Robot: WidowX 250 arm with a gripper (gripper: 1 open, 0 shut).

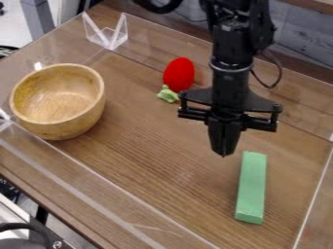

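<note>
The black gripper (225,129) hangs over the middle right of the wooden table, its fingers pointing down; whether it is open or shut I cannot tell. Right and below it lies a green rectangular block (252,187), apart from the fingers. A red rounded object (180,72) and a small light green item (169,93) lie behind the arm, to its left.
A wooden bowl (56,102) stands at the left. A clear wire-like holder (104,29) sits at the back left. The front middle of the table (143,185) is bare.
</note>
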